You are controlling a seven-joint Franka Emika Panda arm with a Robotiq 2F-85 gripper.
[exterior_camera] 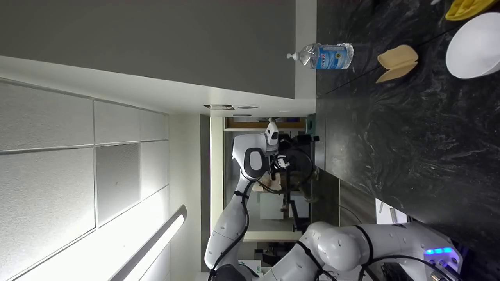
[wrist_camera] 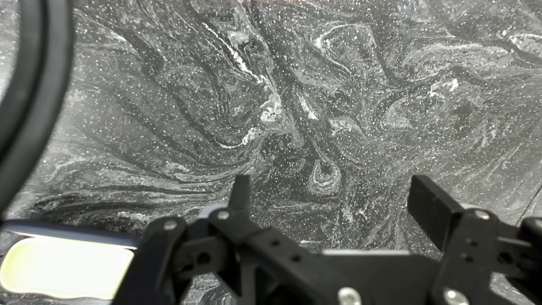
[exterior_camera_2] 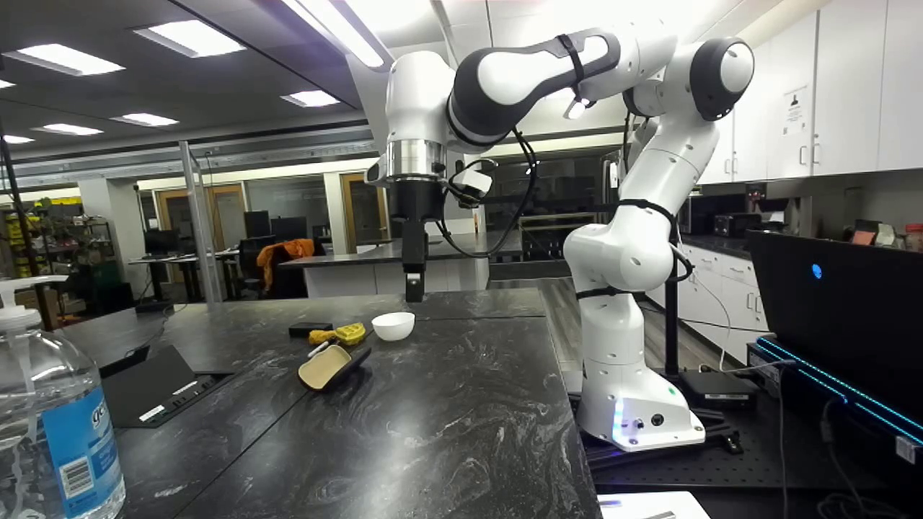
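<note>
My gripper is open, its two black fingers wide apart with only dark marbled countertop showing beyond them. In the second exterior view the gripper (exterior_camera_2: 415, 290) points down, held above the counter, and from this angle it appears just over a white bowl (exterior_camera_2: 394, 327). A dark case with tan lining (exterior_camera_2: 324, 367) lies spread on the counter in front of the bowl. Part of that case (wrist_camera: 66, 267) shows at the lower left of the wrist view. Yellow items (exterior_camera_2: 350, 334) lie beside the bowl.
A clear pump bottle with a blue label (exterior_camera_2: 82, 445) stands at the near left. A dark flat device (exterior_camera_2: 148, 385) and a small black box (exterior_camera_2: 309, 329) lie on the left side. The counter's middle and right (exterior_camera_2: 433, 406) are clear.
</note>
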